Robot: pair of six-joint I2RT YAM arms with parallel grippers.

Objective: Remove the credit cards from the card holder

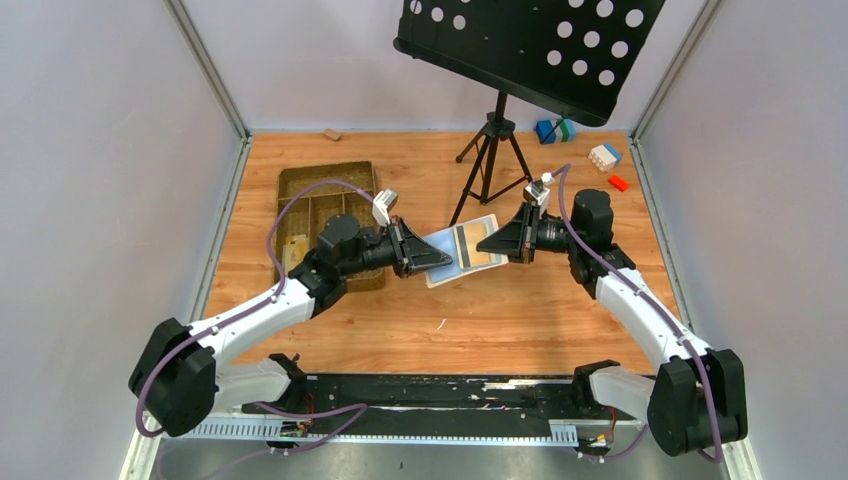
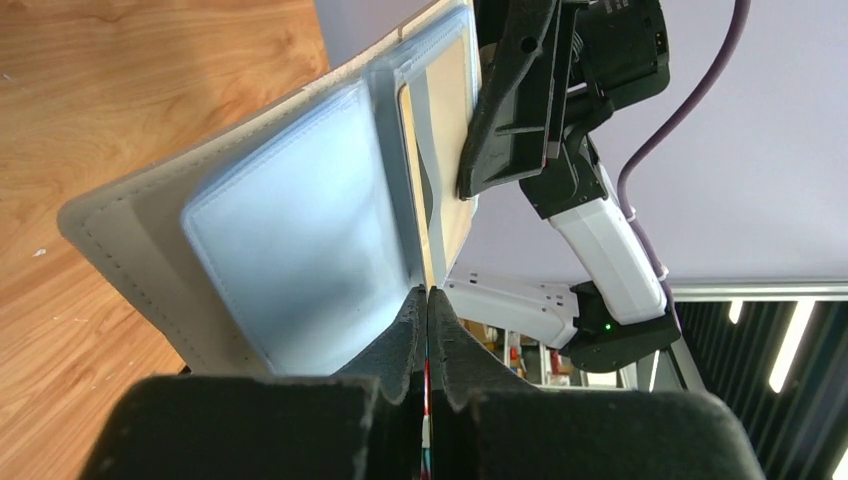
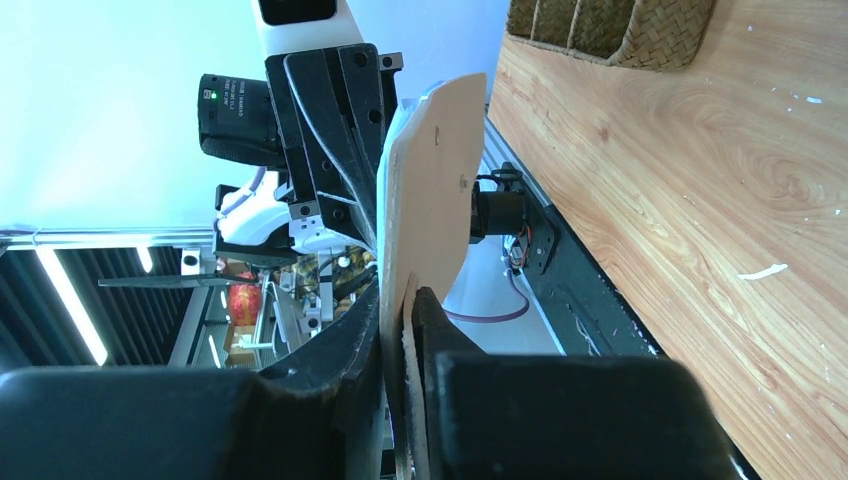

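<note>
The open card holder [image 1: 439,280], pale blue and tan inside with a beige back, is held up between the two arms. My right gripper is shut on its edge, with the beige back showing between the fingers. In the left wrist view, the thin tan edge of a card [image 2: 415,180] stands along a grey slot beside the light-blue pocket [image 2: 300,220]. My left gripper is shut, its fingertips at the lower end of that tan edge. No card shows between those fingers, and contact there is hard to judge.
A woven compartment basket [image 1: 325,170] sits at the left behind the left arm. The black music stand [image 1: 490,150] rises at the back, with toy blocks [image 1: 604,157] to its right. The front of the wooden table is mostly clear.
</note>
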